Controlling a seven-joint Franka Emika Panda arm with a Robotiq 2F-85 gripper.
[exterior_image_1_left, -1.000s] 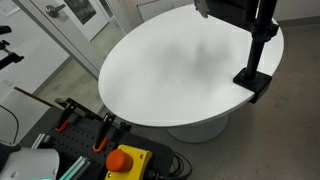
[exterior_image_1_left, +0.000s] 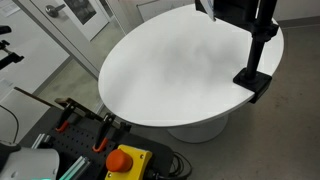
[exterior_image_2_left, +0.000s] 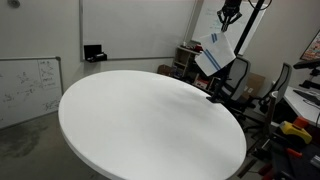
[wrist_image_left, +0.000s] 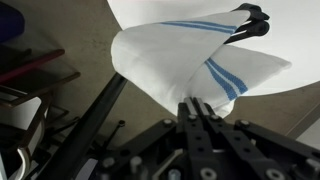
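Observation:
A white towel (wrist_image_left: 180, 60) with blue stripes fills much of the upper wrist view, loosely folded. Its lower part gathers at the fingertips of my gripper, which is shut with the cloth pinched between them. In exterior view 2 the towel (exterior_image_2_left: 216, 54) hangs in the air above the table's far right side, just below the gripper (exterior_image_2_left: 225, 30). Only a white strip of towel (exterior_image_1_left: 208, 8) shows at the top edge of exterior view 1, where the gripper itself is out of sight.
The round white table (exterior_image_1_left: 165, 70) is bare over most of its top. A black post with a clamped base (exterior_image_1_left: 250, 82) rises at its right edge. An orange-topped yellow button box (exterior_image_1_left: 122, 162) sits in the foreground. Shelves (exterior_image_2_left: 185, 60) stand behind.
A white strip of towel now shows at the top of exterior view 1, where a greyish shape was before. The table and post look the same.

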